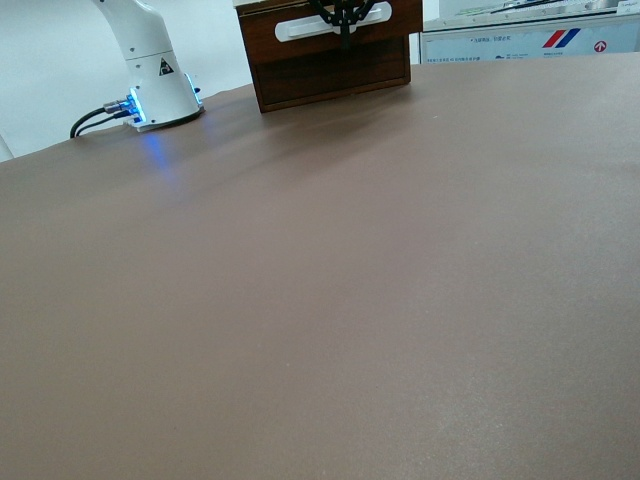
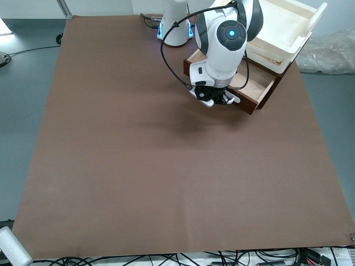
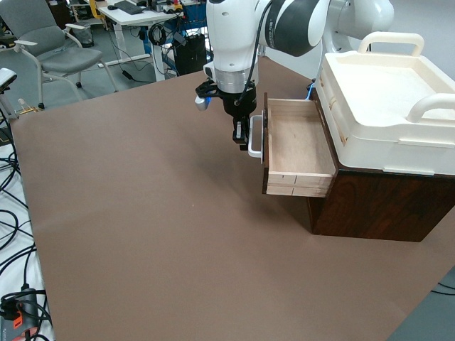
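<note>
A dark wooden cabinet (image 3: 377, 206) has its drawer (image 3: 295, 145) pulled out, its light interior empty. My gripper (image 2: 216, 97) is at the drawer's front in the left view; in the right view it (image 3: 240, 131) points down beside the white handle (image 3: 257, 145). In the top view the black gripper (image 1: 342, 15) overlaps the white handle (image 1: 300, 28) on the drawer front. Whether its fingers are open or closed on the handle cannot be made out.
A white open-topped plastic tray with handles (image 3: 384, 106) sits on the cabinet. The robot's base (image 1: 160, 95) stands behind at the table's back. Most of the brown table (image 2: 183, 177) is bare; cables lie beyond its near edge.
</note>
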